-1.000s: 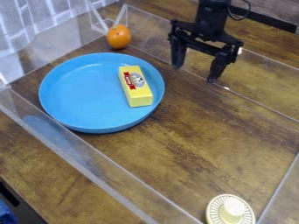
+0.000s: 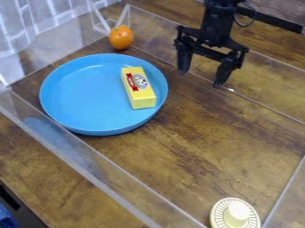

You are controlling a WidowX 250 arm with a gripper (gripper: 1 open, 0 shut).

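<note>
The black gripper (image 2: pixel 210 55) hangs at the top centre right of the camera view, over bare wood, with its fingers spread apart and nothing visible between them. It is right of the blue plate (image 2: pixel 91 114). A yellow box (image 2: pixel 139 90) with a printed label lies on the plate's right part. An orange fruit (image 2: pixel 121 36) sits behind the plate at the upper left.
A pale round lid (image 2: pixel 234 213) lies at the bottom right. Clear walls border the wooden surface (image 2: pixel 202 147) at left and right. The middle and right of the surface are otherwise free.
The gripper has shifted very slightly; the objects have stayed where they were.
</note>
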